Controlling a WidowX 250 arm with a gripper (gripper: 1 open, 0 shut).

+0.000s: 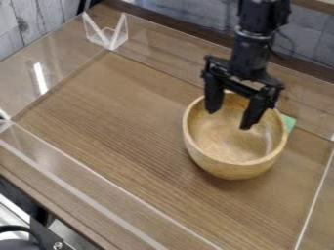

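A large tan wooden bowl (pixel 232 146) sits on the wooden tabletop at the right of the camera view. My gripper (pixel 237 103), black and at the end of an arm reaching down from the top, is over the bowl's back part, open. Nothing lies between its fingers. A small green object (pixel 288 122) shows just behind the bowl's right rim, partly hidden.
The left and front of the table (pixel 104 117) are clear. A clear plastic V-shaped object (pixel 107 29) stands at the back left. Dark cables lie at the lower left corner.
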